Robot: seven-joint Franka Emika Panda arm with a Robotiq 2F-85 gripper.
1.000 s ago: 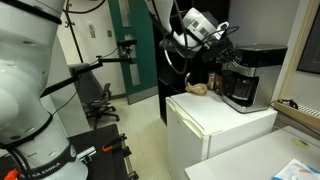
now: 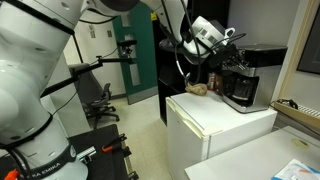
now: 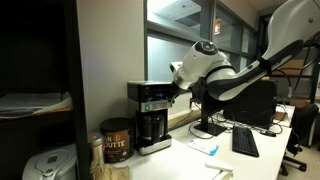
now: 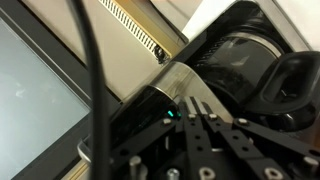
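Observation:
A black and silver coffee maker (image 2: 254, 78) stands on the white cabinet in exterior view 1. In exterior view 2 its front (image 3: 151, 122) faces the room. My gripper (image 2: 232, 66) is at the machine's upper front, pointing at its control area. The wrist view has the gripper close against the machine's dark, shiny front, with the glass carafe (image 4: 238, 62) and its black handle (image 4: 290, 82) beside it. The fingers look shut, and nothing shows between them. Whether the fingertips touch the machine cannot be made out.
A brown object (image 2: 196, 89) lies on the cabinet (image 2: 205, 118), left of the machine. In exterior view 2 a dark canister (image 3: 117, 139) stands close beside the coffee maker, with a keyboard (image 3: 244, 141) farther right. The cabinet's front part is clear.
The arm's upper links have shifted toward the right in exterior view 1. My gripper stays by the machine's upper front, with only slight movement. The coffee maker has not moved.

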